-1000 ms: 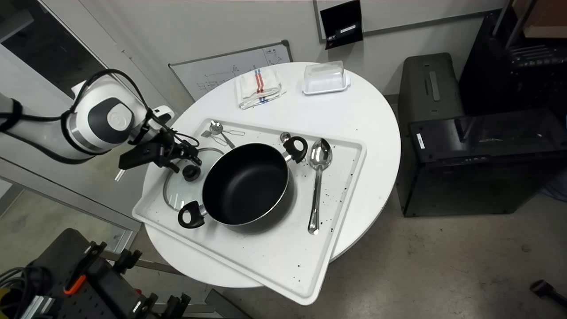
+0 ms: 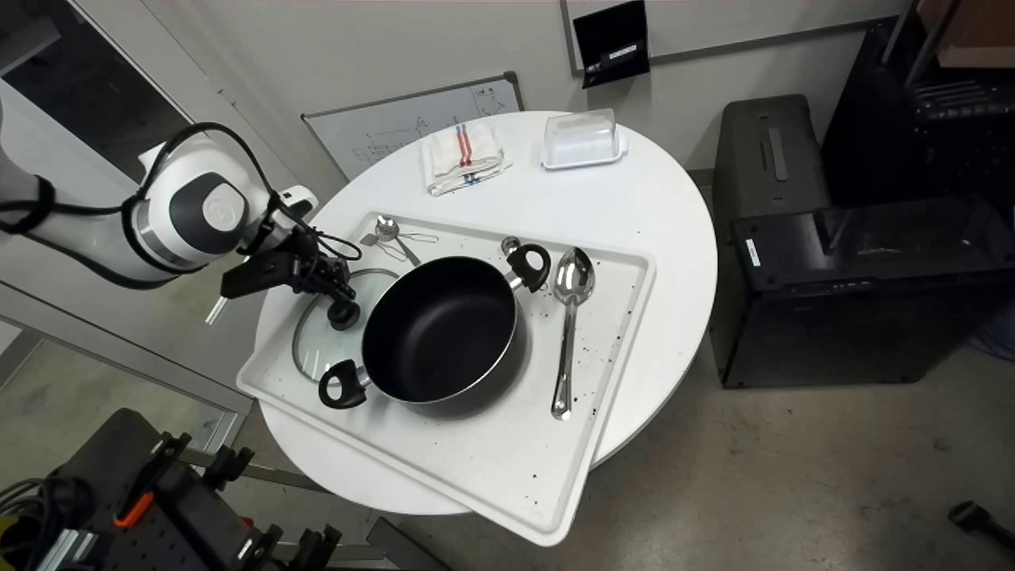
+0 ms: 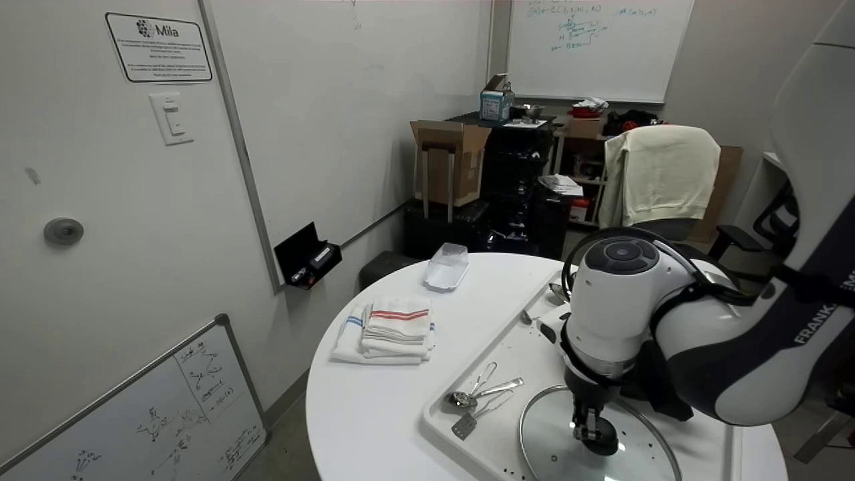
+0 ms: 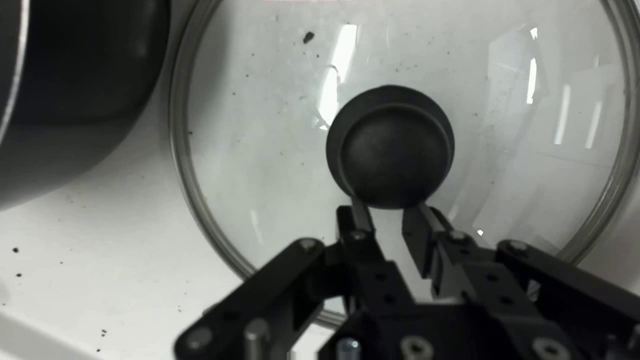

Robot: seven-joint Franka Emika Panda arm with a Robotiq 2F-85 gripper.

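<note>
A glass lid [image 2: 309,347] with a steel rim and a round black knob [image 4: 396,153] lies on the white tray [image 2: 457,476]. My gripper is at the knob's near edge, its fingers partly apart with a visible gap. The fingertips meet the knob's lower edge in the wrist view, and the knob hides their ends. Whether they touch its stem I cannot tell. Beside the lid stands a black two-handled pot [image 2: 442,328], uncovered and empty.
A large steel spoon [image 2: 568,328] lies right of the pot. Small utensils [image 3: 481,397] rest near the tray's back corner. Folded towels [image 2: 463,157] and a clear-covered dish [image 2: 582,139] sit on the table behind. The tray's front part is clear.
My gripper has moved slightly right, and its fingers have drawn together right at the knob. The lid and pot have stayed in place.
</note>
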